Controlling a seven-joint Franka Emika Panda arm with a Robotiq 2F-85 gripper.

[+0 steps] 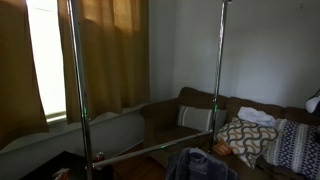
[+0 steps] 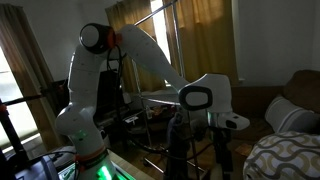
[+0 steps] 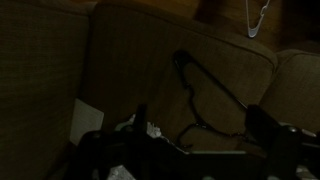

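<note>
My gripper is open, its two dark fingers reaching up from the bottom of the wrist view with a wide gap between them. Beyond the fingers, a black hanger [image 3: 182, 60] lies on the brown sofa seat [image 3: 130, 60]; part of its lower right end is lost behind the right finger. Nothing shows held. In exterior view 2 the white arm bends over toward the right, and the gripper [image 2: 226, 155] points down there, dark and hard to make out against the sofa.
Sofa cushions [image 1: 250, 140] and a white cloth [image 1: 255, 116] lie on the sofa. A metal rack [image 1: 217, 70] stands before it, with dark clothing [image 1: 198, 165] near its lower bar. A light-coloured hanger [image 3: 257, 20] shows at the wrist view's top, over wooden floor.
</note>
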